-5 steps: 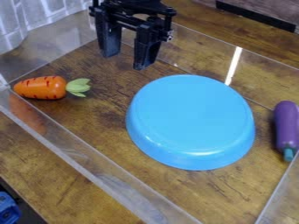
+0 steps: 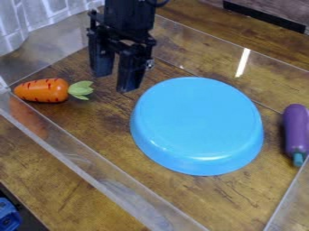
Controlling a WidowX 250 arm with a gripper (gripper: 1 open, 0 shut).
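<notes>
My black gripper [image 2: 116, 65] hangs over the wooden floor of the clear-walled enclosure at upper centre-left, its two dark fingers apart with nothing visible between them. An orange toy carrot [image 2: 42, 89] with a green top lies below and left of it. A large upturned blue dish or lid [image 2: 196, 124] fills the centre right, below and right of the gripper. A purple toy eggplant [image 2: 294, 131] lies at the far right edge.
Clear plastic walls [image 2: 90, 171] border the space. A blue object [image 2: 6, 217] sits outside at the bottom left. Bare wood shows at upper right and along the bottom.
My gripper has moved down and to the left, nearer the carrot, from higher at the top centre. The carrot, blue dish and eggplant have not moved.
</notes>
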